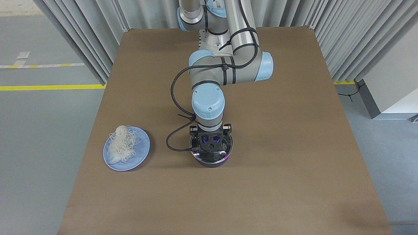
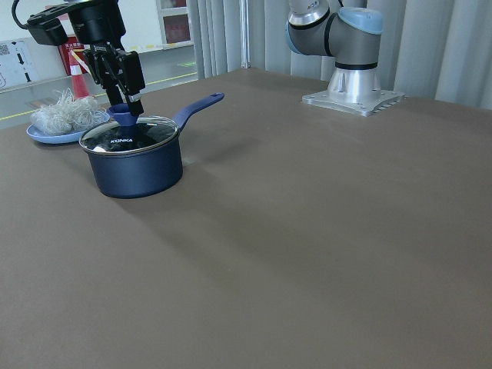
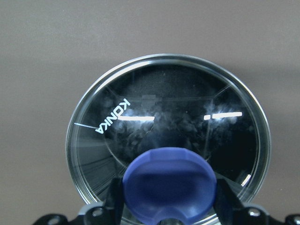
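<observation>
A dark blue saucepan (image 2: 134, 173) with a glass lid (image 3: 154, 103) sits on the table, its handle (image 2: 196, 106) pointing back to the right in the left view. My gripper (image 2: 123, 108) is down at the lid's blue knob (image 3: 168, 187), its fingers on either side of it in the wrist view; whether they are closed tight on it is hard to tell. In the front view the arm hides much of the pot.
A light blue plate (image 1: 139, 152) of pale noodles (image 1: 121, 143) lies left of the pot in the front view. The rest of the brown table (image 1: 297, 164) is clear, with the arm's base at its back.
</observation>
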